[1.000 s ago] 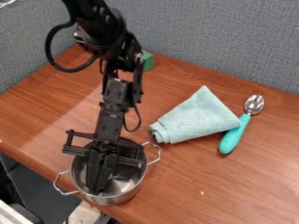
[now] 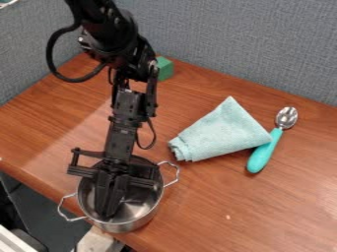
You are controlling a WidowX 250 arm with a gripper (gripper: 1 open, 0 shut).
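My black gripper [image 2: 116, 197] points down into a steel pot [image 2: 145, 212] with two wire handles at the front left of the wooden table. Its fingers are inside the pot, dark against the shaded interior, so I cannot tell whether they are open or shut, or whether anything is between them.
A folded light teal cloth [image 2: 220, 132] lies right of the arm. Beside it is a spoon [image 2: 265, 150] with a teal handle. A green block [image 2: 164, 68] stands at the back behind the arm. The table's front left edge is close to the pot; the front right is clear.
The arm and gripper have shifted very slightly within the pot. The other things have not visibly moved.
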